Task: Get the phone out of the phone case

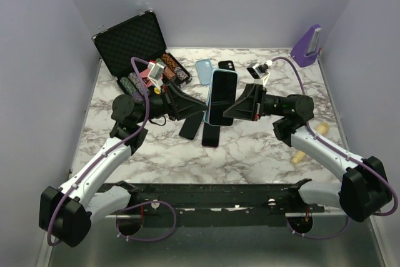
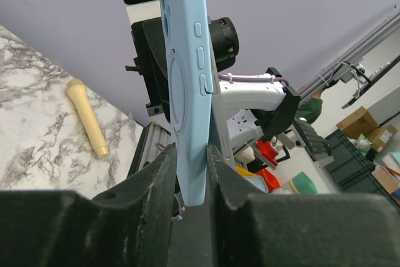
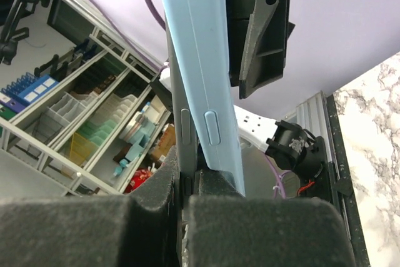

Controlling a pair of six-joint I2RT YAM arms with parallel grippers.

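Note:
Held up above the table between the arms is a black phone (image 1: 224, 92), with the light blue case (image 2: 195, 104) alongside its back. The right wrist view shows the dark phone edge (image 3: 185, 129) standing apart from the case edge (image 3: 212, 123) by a narrow gap. My right gripper is shut on the phone there, while the case lies over its other finger's outer side. In the left wrist view, the case's lower corner sits between the fingers of my left gripper. They lie close on either side, and whether they grip it is not clear.
On the marble table (image 1: 112, 161) lie two dark phones, the nearer one (image 1: 210, 136) below the held phone. Farther back are a blue case (image 1: 204, 71) and a dark case (image 1: 226, 65). An open black case (image 1: 134, 39) stands at back left; a purple stand (image 1: 305, 47) at back right.

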